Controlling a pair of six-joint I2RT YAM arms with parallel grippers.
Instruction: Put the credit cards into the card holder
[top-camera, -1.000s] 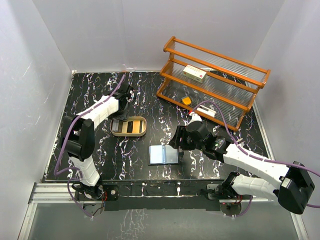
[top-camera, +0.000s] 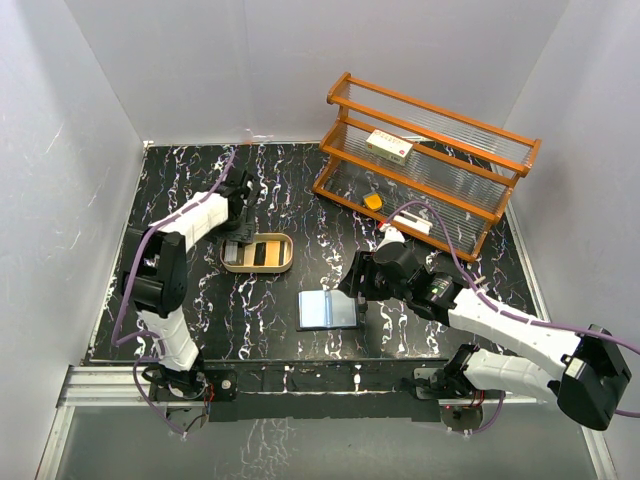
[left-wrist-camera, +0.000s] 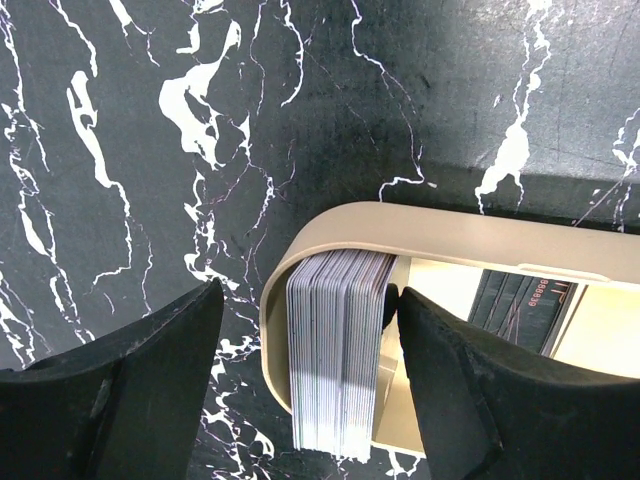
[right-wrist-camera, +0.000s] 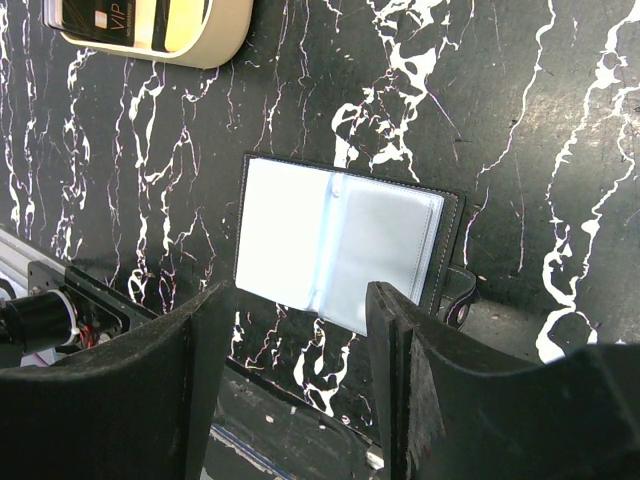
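Note:
A beige oval-cornered box sits on the black marble table. At its left end a tight stack of cards stands edge-up, with darker cards in other compartments. My left gripper is open over that stack, its fingers on either side of it. The open card holder with clear sleeves lies front centre. My right gripper hangs just beside and above it, its fingers parted, nothing between them.
A wooden tiered rack with a boxed item and a small yellow object stands at the back right. The table between box and rack is clear. Walls enclose the table at the back and sides.
My left arm has shifted slightly leftward over the beige box. The right arm and the card holder look unmoved.

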